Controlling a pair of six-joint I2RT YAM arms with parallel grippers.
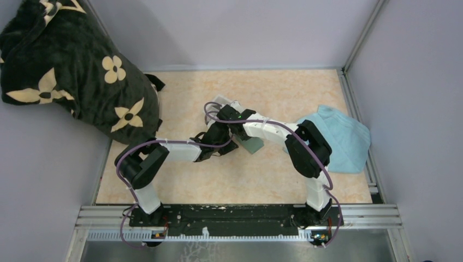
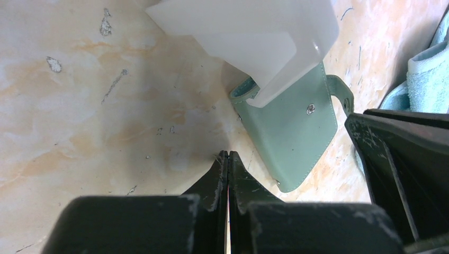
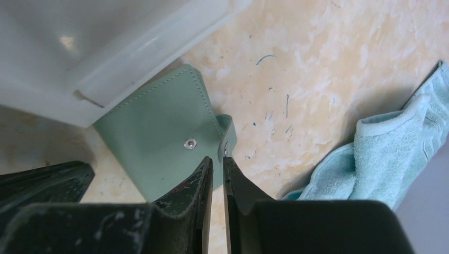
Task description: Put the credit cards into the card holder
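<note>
The green card holder (image 2: 302,137) lies flat on the table, a metal snap on its face and a small strap at one edge. In the left wrist view my left gripper is shut beside the holder's near edge, nothing visible between its fingers. My right gripper appears shut in the right wrist view, its tips over the holder's strap side; whether they touch the strap (image 3: 227,138) cannot be told. A white translucent plastic piece (image 2: 249,32) covers the holder's upper part. I can make out no credit card.
A folded light-blue towel (image 1: 338,142) lies at the table's right. The dark floral cushion (image 1: 82,71) takes up the left back corner. Both arms meet over the holder, close together. Bare table (image 1: 218,185) is free in front and at the back right.
</note>
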